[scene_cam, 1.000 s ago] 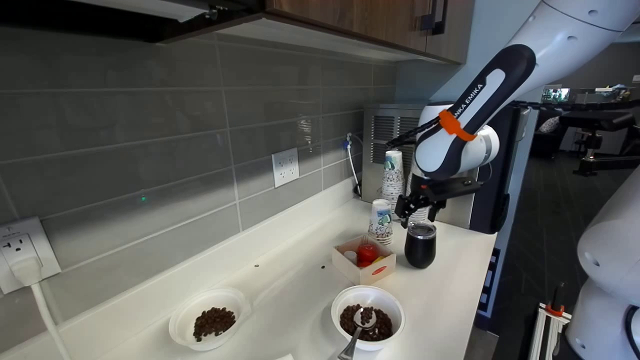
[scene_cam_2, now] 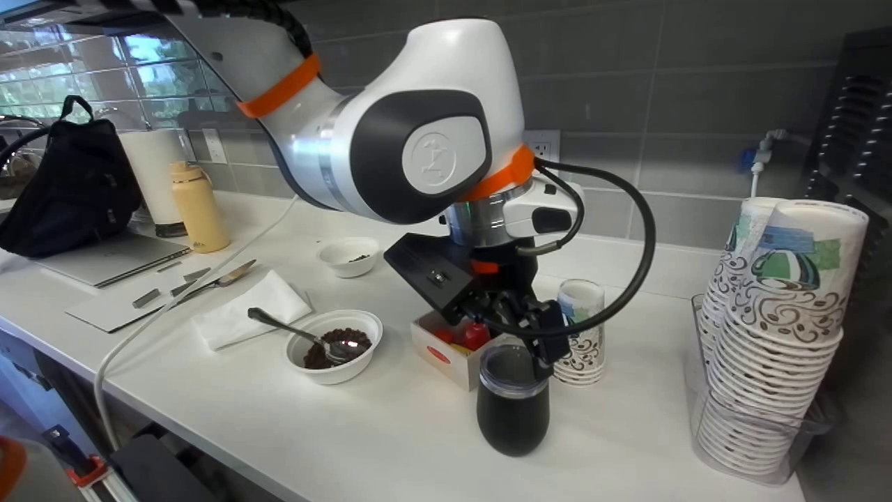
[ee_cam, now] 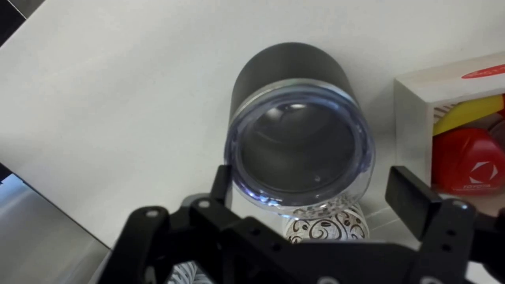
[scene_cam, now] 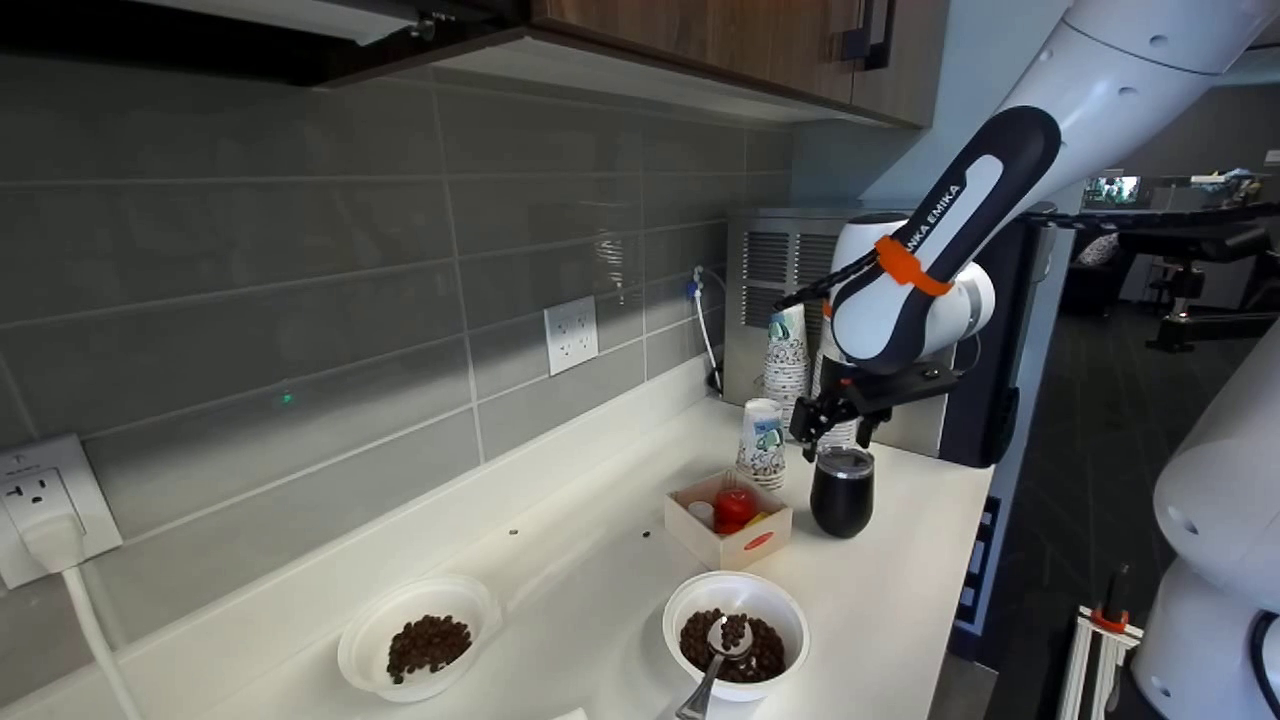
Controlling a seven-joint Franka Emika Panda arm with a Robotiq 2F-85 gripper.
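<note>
A black tumbler [scene_cam: 843, 494] with a clear lid stands upright on the white counter. My gripper is open, its fingers spread wider than the tumbler, with nothing held. In the wrist view the tumbler [ee_cam: 291, 68] appears just ahead of the fingers; its lid edge lies close to the left fingertip, and a gap shows on the right. From the second exterior view, the gripper hangs at the height of the lid of the tumbler [scene_cam_2: 512, 418], just behind it. Whether a finger touches the lid I cannot tell.
A small box [scene_cam: 723, 542] with red and yellow items stands close beside the tumbler. Paper cups [scene_cam_2: 581, 335] are stacked behind. A bowl [scene_cam: 786, 600] of dark pieces holds a spoon; another bowl [scene_cam: 357, 654] sits farther left. Tall cup stacks [scene_cam_2: 765, 351] stand right.
The gripper has shifted slightly, with the wrist and forearm a little lower and to the left in the first exterior view. The tumbler, box and bowls look unmoved.
</note>
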